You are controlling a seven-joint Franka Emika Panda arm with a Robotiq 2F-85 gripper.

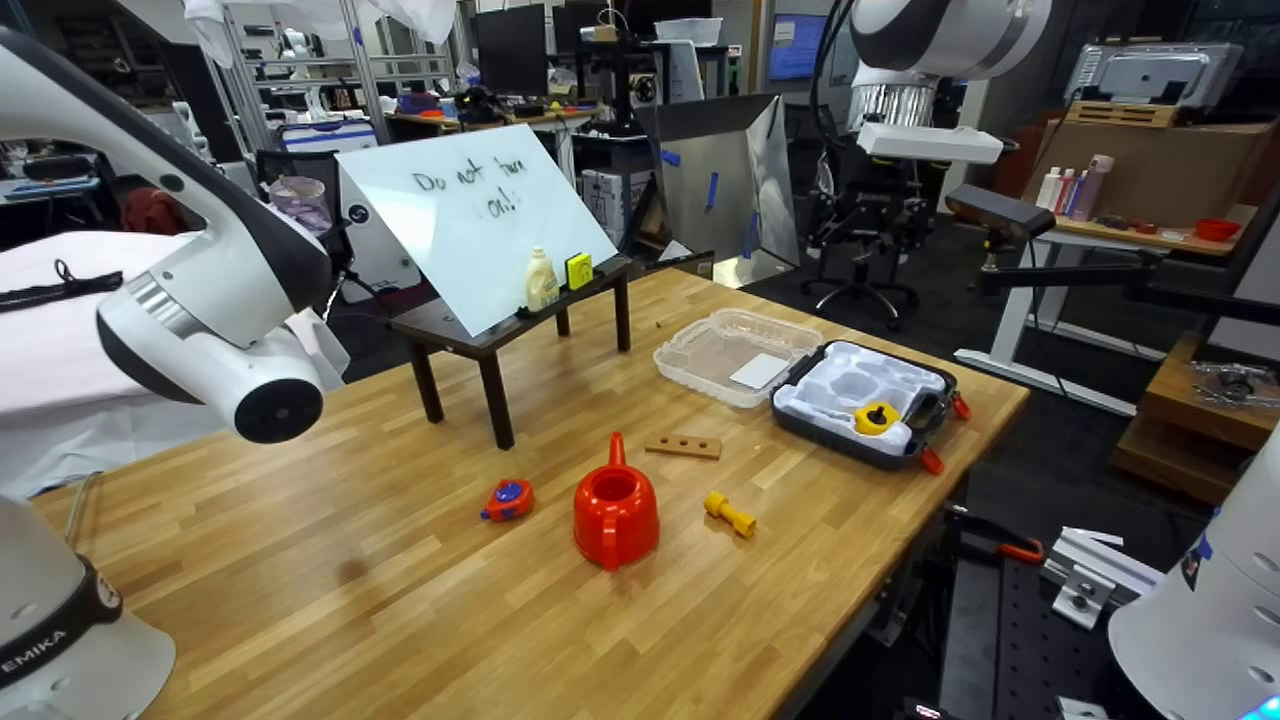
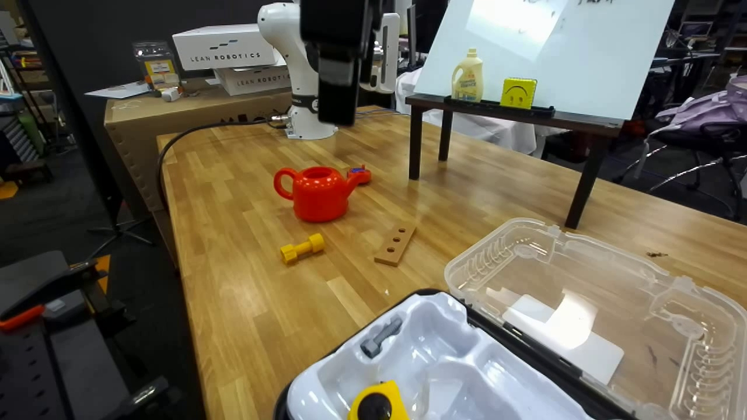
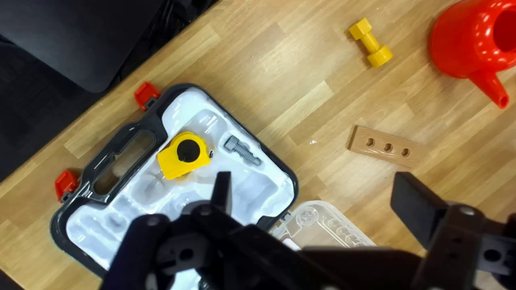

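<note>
My gripper stands open with nothing between its fingers, high above the table in the wrist view. Below it lie an open toolbox (image 3: 288,170) with a white molded insert and, partly hidden by the gripper, its clear lid (image 3: 333,226). Inside the insert rest a yellow tape measure (image 3: 169,162) and a grey bolt (image 3: 242,150). Loose on the wood are a yellow bolt-like piece (image 3: 371,43), a brown strip with three holes (image 3: 377,141) and a red watering can (image 3: 450,46). Beside the can sits a small red and blue tape-measure toy (image 1: 509,499).
A dark stand (image 1: 450,326) holds a whiteboard (image 1: 468,228), a cream bottle (image 1: 541,281) and a yellow smiley block (image 1: 578,271). Another white arm (image 1: 210,312) reaches in from the left. The near part of the table is bare. The toolbox lies close to a table edge.
</note>
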